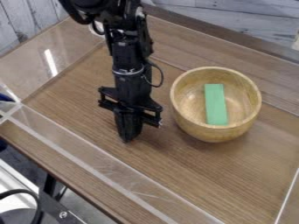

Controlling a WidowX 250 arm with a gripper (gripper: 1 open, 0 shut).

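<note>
The black robot arm reaches down from the top centre, with its gripper (126, 122) low over the wooden table, left of a round wooden bowl (197, 122). A green block (215, 105) lies in the bowl. The gripper's fingertips are dark and blurred; I cannot tell whether they are open or hold anything.
The table (176, 184) is clear in front of the bowl and to the right. A dark cable (35, 201) lies at the lower left, and the table's edge runs along the left.
</note>
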